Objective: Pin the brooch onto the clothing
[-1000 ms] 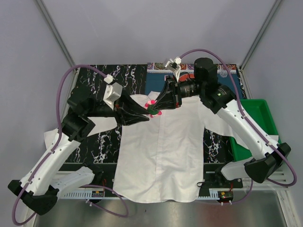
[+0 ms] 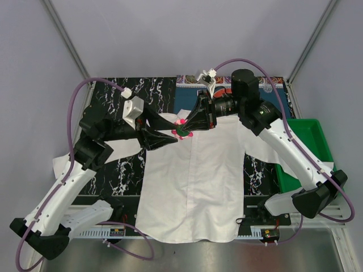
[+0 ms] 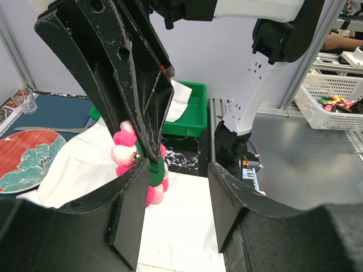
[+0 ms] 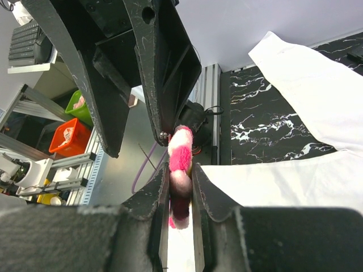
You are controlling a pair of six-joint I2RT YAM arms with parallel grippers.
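A brooch [image 2: 182, 129] of pink and white fluff with a green centre is held in the air over the white garment [image 2: 187, 187] by my right gripper, shut on it. In the left wrist view the brooch [image 3: 156, 173] shows a small metal piece near the right gripper's fingertips. My left gripper is open, its fingers spread just short of the brooch. In the right wrist view the left gripper's black fingers stand apart above the brooch, one close to its top.
A green tray [image 2: 306, 141] stands at the right. A blue mat with a red plate [image 3: 31, 158], a knife and a glass lies at the back. Dark marble surface [image 2: 125, 181] shows around the garment.
My left gripper's fingers have opened wider at the brooch; the right arm and the brooch look almost unchanged.
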